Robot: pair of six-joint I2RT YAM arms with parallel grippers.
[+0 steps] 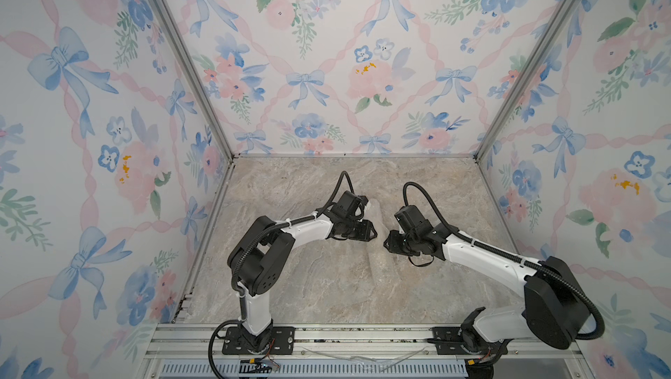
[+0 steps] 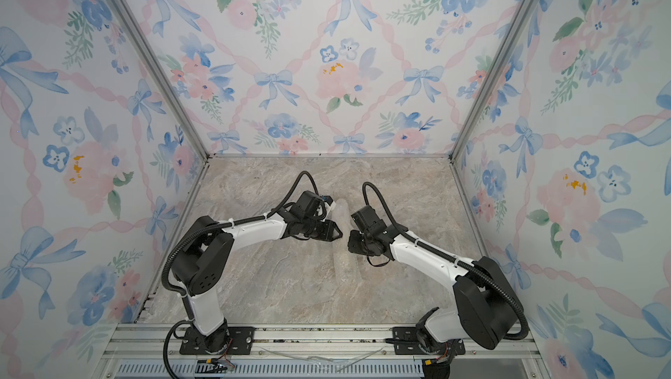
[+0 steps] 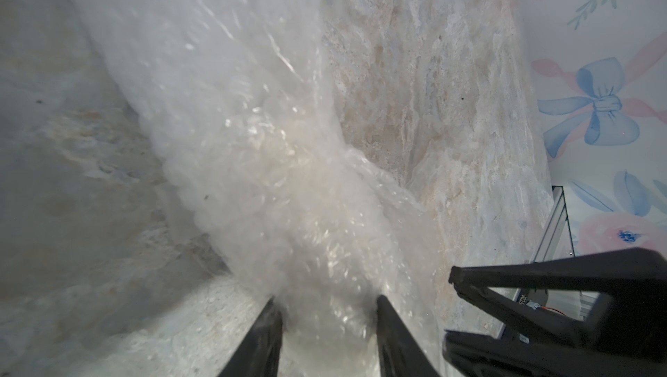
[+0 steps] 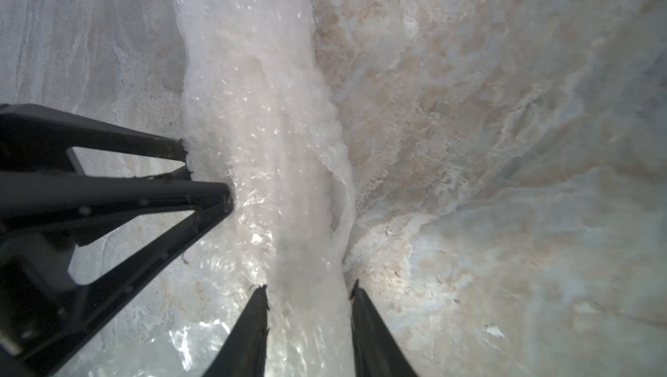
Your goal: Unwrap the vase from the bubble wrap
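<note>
A long roll of clear bubble wrap (image 4: 278,140) lies on the table; whatever is inside it does not show clearly. From above, only pale strips of the bubble wrap (image 1: 381,267) appear around the arms. In the left wrist view, my left gripper is part open, its fingertips on either side of the bubble wrap (image 3: 278,161). My right gripper stands open, with the roll passing between its fingertips. The left gripper's dark fingers (image 4: 208,196) reach the roll's left side in the right wrist view. I cannot tell whether any fingertip touches the film.
The two grippers are close together over the middle of the table, leaving little room between them. The marble-patterned table (image 1: 279,295) is bare on both sides of the roll. Floral walls (image 1: 314,50) enclose the back and sides.
</note>
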